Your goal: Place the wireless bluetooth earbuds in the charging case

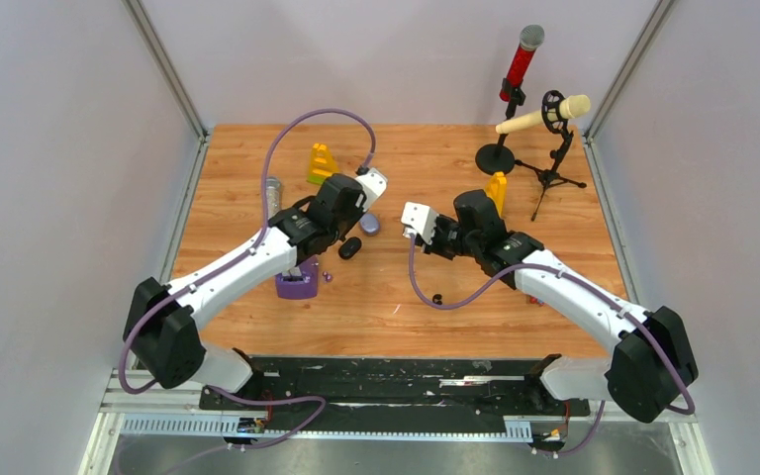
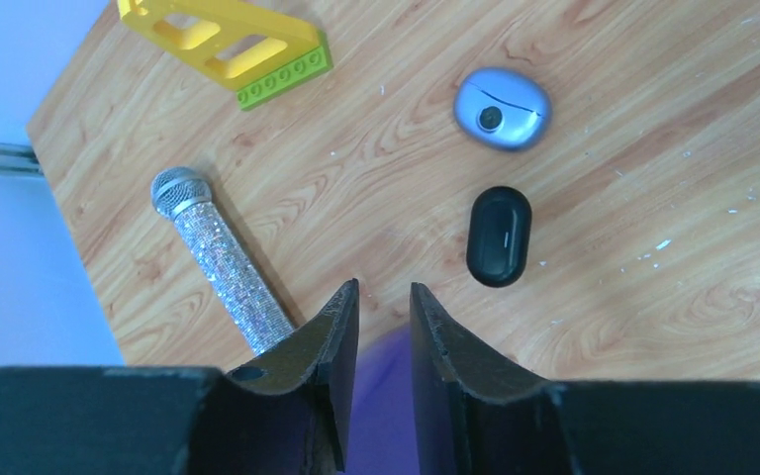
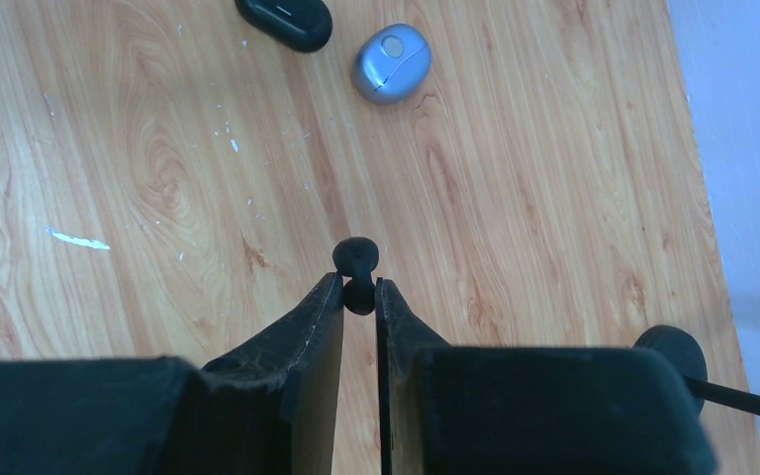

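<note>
The charging case [image 2: 498, 237] is a black rounded box lying on the wooden table, apart from my left gripper's fingers. Its lid looks closed. My left gripper stands part open, with nothing held; the purple seen through its gap lies below. In the right wrist view, a black earbud [image 3: 356, 254] is pinched at the fingertips of my right gripper, above the table. Another small black earbud [image 1: 437, 299] rests on the table in the top view, in front of the right gripper. The case [image 3: 292, 22] shows at the right wrist view's upper edge.
Beside the case sits a blue-grey rounded object [image 2: 503, 109]. A purple holder [image 1: 297, 285], a glittery microphone [image 2: 223, 262] and a yellow stand [image 2: 233, 40] are on the left. Microphone stands [image 1: 495, 158] occupy the back right. The table's front middle is mostly clear.
</note>
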